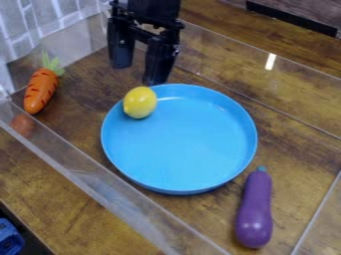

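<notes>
My black gripper hangs over the back of the wooden surface, just behind a blue plate. Its two dark fingers are spread apart and point down, with nothing seen held between them. A yellow egg-shaped object rests on the back-left part of the plate, below the gripper. An orange toy carrot with a green top lies at the left, and a purple toy eggplant lies at the front right.
Clear plastic walls run along the left and right of the wooden surface. The area to the right of and behind the plate is bare wood.
</notes>
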